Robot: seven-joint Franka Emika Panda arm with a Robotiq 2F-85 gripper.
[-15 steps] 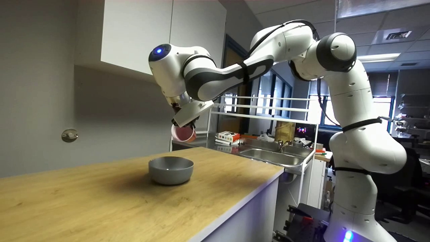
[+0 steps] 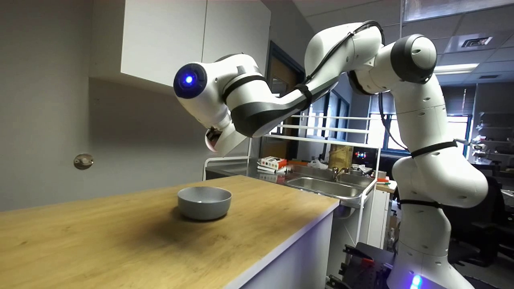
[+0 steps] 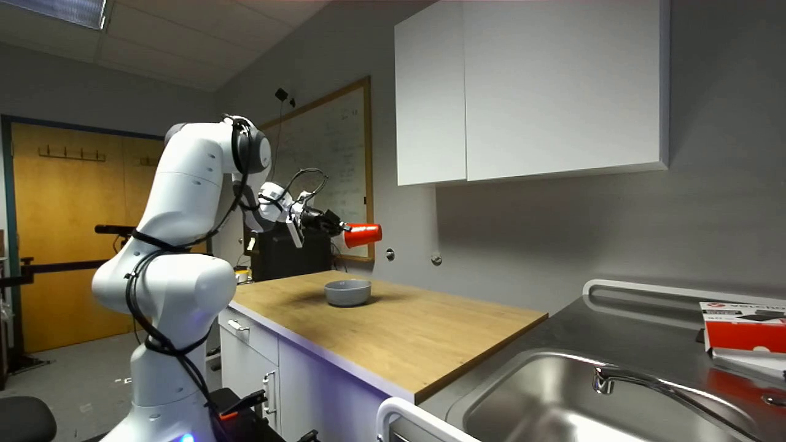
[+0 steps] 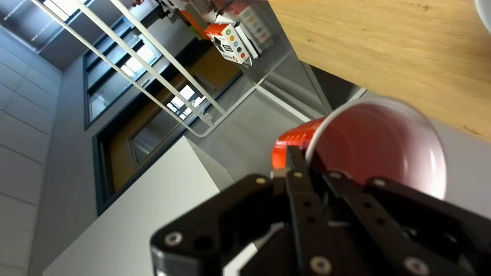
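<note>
In the wrist view, a red cup (image 4: 294,138) with a white rim is held at its edge; its pinkish inside (image 4: 368,138) shows no contents that I can make out. My gripper is shut on the cup's wall, one finger on the outside and the other within. Exterior view 2 shows the cup (image 3: 362,235) lying on its side in the air, above and beyond a grey bowl (image 3: 347,292). The bowl (image 2: 204,203) stands upright on the wooden counter, apart from the cup. In exterior view 1 the arm mostly hides the cup.
White wall cabinets (image 2: 164,38) hang close to the arm. The wooden counter (image 2: 96,245) is clear around the bowl. A steel sink (image 3: 589,390), a white rack (image 2: 327,127) and boxes (image 2: 273,163) lie past the counter's end.
The gripper and cup have risen and tipped, so the cup's open mouth, plain before in exterior view 1, is now mostly hidden. The bowl has stayed in place.
</note>
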